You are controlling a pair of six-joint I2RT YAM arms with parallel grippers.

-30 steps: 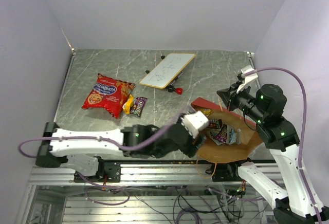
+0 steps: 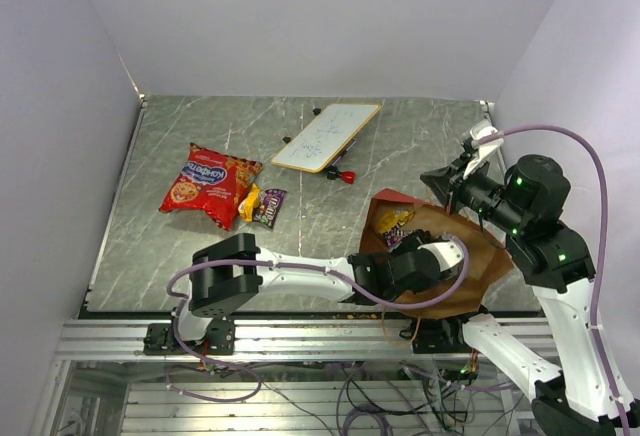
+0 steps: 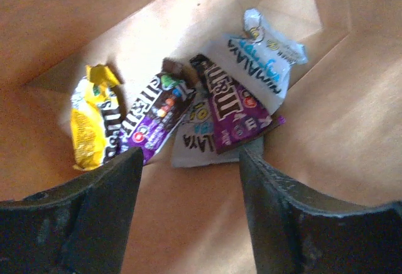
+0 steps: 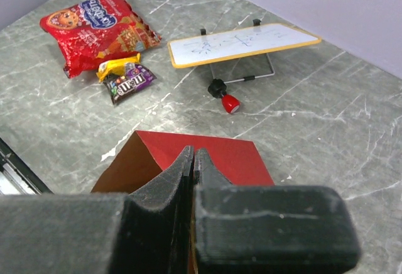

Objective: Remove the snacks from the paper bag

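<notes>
The paper bag (image 2: 470, 266) lies open at the right front of the table. Inside, the left wrist view shows a yellow M&M's packet (image 3: 94, 117), purple M&M's packets (image 3: 157, 114) and light Himalaya packets (image 3: 254, 63). My left gripper hangs open over them, nothing between its fingers. My right gripper is shut at the bag's far rim, which shows red on top. Out on the table at left lie a red snack bag (image 2: 208, 184), a yellow packet (image 2: 250, 203) and a purple M&M's packet (image 2: 270, 207).
A tilted whiteboard (image 2: 325, 136) on a stand with a red-tipped clamp (image 2: 343, 176) stands at the back middle. Bare marble table (image 2: 150, 266) surrounds the snacks at left and the area between them and the bag.
My left arm has swung right, from the bag's left edge to over its interior, hiding more of the contents from above. The right arm has shifted only slightly.
</notes>
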